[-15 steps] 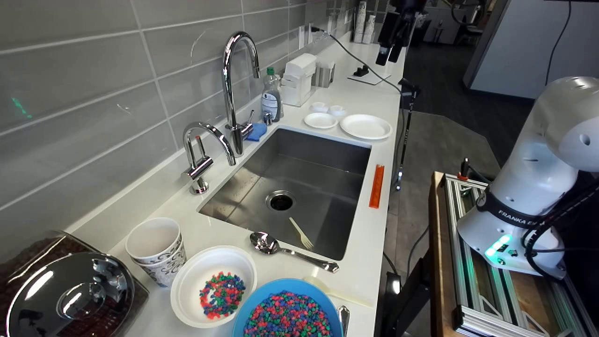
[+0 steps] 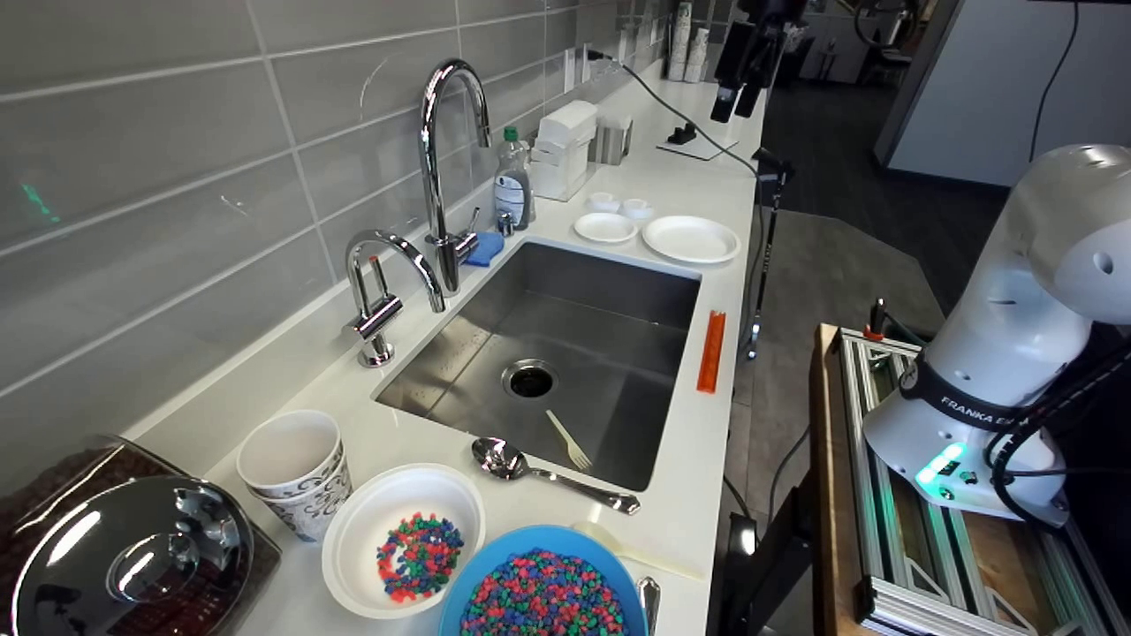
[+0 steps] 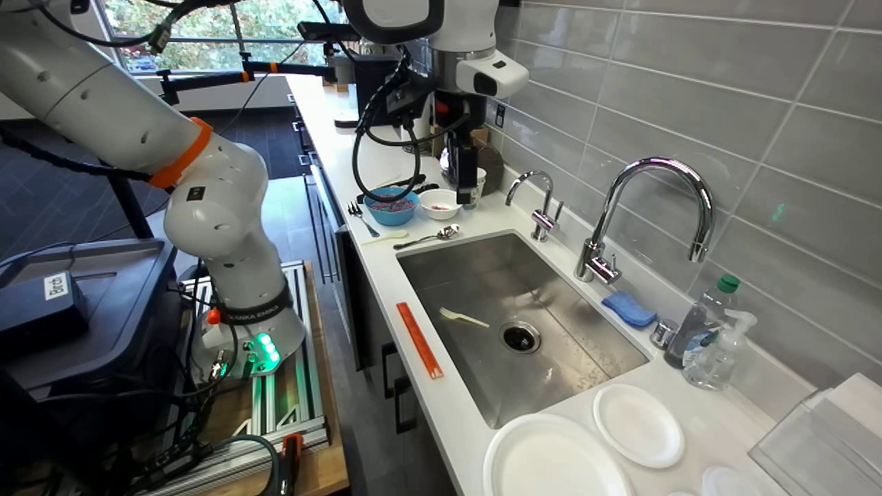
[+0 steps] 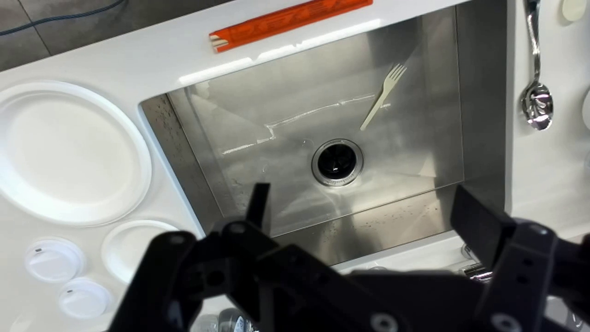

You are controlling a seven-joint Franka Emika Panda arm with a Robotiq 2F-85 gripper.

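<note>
High above the sink (image 4: 309,83), my gripper stands open in the wrist view, its two dark fingers wide apart with nothing between them. In exterior view 1 the gripper (image 2: 736,104) hangs at the top edge, clear of the counter. A pale plastic fork (image 4: 382,97) lies on the sink floor near the drain (image 4: 337,161). Beside the sink rests a metal slotted spoon (image 2: 504,460). A white bowl (image 2: 347,509) contains some coloured beads, and the blue bowl (image 2: 458,604) is fuller of them.
Two faucets (image 2: 429,180) rise along the wall side. White plates (image 2: 691,239), a soap bottle (image 2: 513,191) and a blue sponge (image 2: 483,249) stand around the sink. An orange strip (image 2: 711,352) lies along the front edge; patterned cups (image 2: 301,493) are beside the white bowl.
</note>
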